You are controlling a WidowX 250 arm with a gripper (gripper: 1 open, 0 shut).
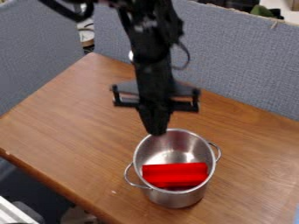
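A steel pot point(170, 194) with two wire handles stands on the wooden table, a red cylindrical object point(174, 174) lying inside it. My black gripper point(156, 127) is shut, raised just above the back rim of the pot, with nothing visible between its fingers.
The wooden table point(65, 122) is clear to the left and right of the pot. Grey padded walls point(233, 70) border the back and left. A white object point(10, 212) lies at the lower left, off the table's edge.
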